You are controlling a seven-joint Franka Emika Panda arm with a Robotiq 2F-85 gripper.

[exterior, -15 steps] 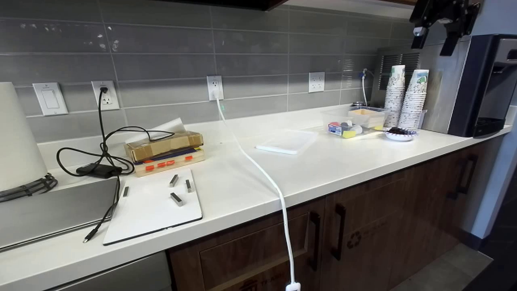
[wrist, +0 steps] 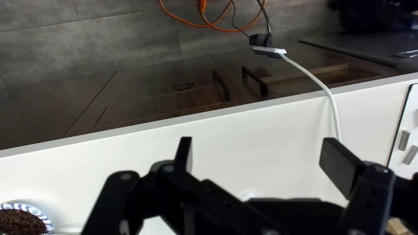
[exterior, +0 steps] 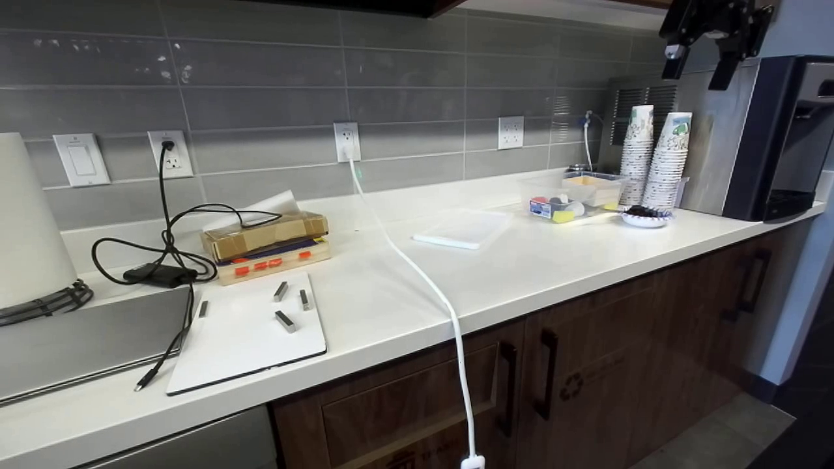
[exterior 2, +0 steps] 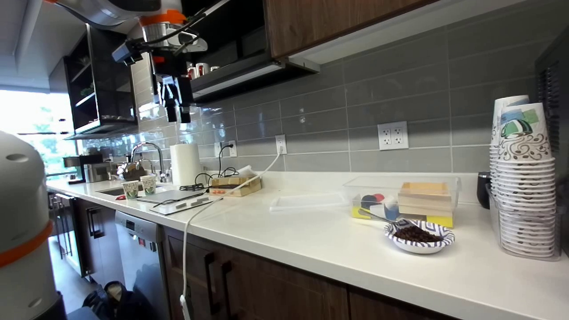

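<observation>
My gripper is open, its two dark fingers wide apart with only bare counter below and between them. In exterior view 1 the gripper [exterior: 700,74] hangs high at the upper right, well above the counter. Exterior view 2 has the gripper [exterior 2: 178,114] pointing down at the upper left, touching nothing. A patterned bowl [exterior 2: 413,246] of dark brown bits stands near the right of the counter, a spoon [exterior 2: 376,215] leaning at its rim. Several small metal blocks [exterior: 285,320] lie on a white board [exterior: 234,359].
A clear bin [exterior 2: 349,186] and stacked paper cups [exterior 2: 525,202] stand at the right. A white cable [exterior: 422,273] crosses the counter and hangs over its front edge. Boxes [exterior: 270,238] sit by the wall. Mid-counter is mostly free, apart from a flat white lid [exterior: 461,229].
In exterior view 1 the gripper has barely shifted and stays open. The things on the counter look unmoved.
</observation>
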